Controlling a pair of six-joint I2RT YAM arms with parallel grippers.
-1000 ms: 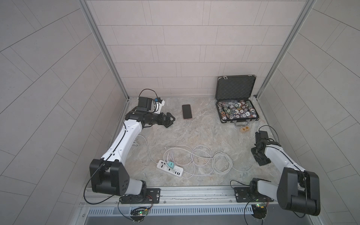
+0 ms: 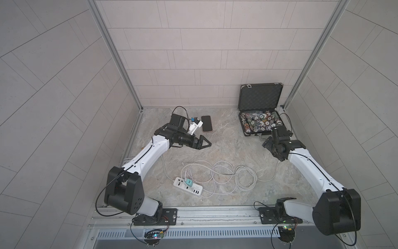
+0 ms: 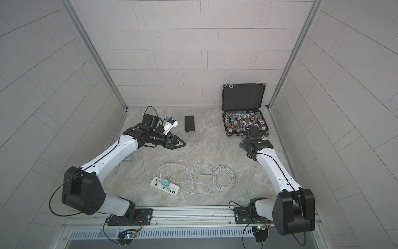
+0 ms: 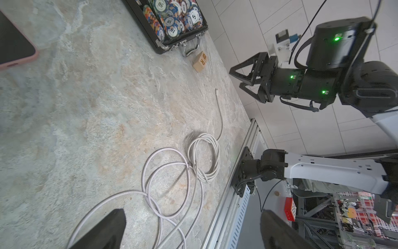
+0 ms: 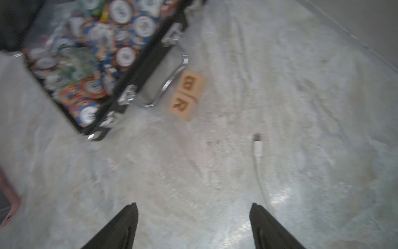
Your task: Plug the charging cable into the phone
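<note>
The phone (image 2: 206,123) lies flat and dark-screened at the back, with a pinkish edge in the left wrist view. The white charging cable (image 2: 245,178) is coiled on the front half of the table. Its loose end, a small white plug (image 5: 257,148), rests on the bare surface, apart from anything. My left gripper (image 2: 206,143) is open above the table, in front of the phone, nothing between its fingers. My right gripper is open too and empty, raised over the right side; the plug lies beyond its fingertips in the right wrist view.
An open black case (image 2: 261,111) of poker chips stands at the back right. Two wooden letter blocks (image 5: 187,95) sit by its handle. A white power strip (image 2: 187,186) with a teal adapter is at the front. The table's middle is clear.
My left gripper has moved to the right and slightly forward over the table. My right gripper has moved toward the back and left, now hiding the blocks in the top left view.
</note>
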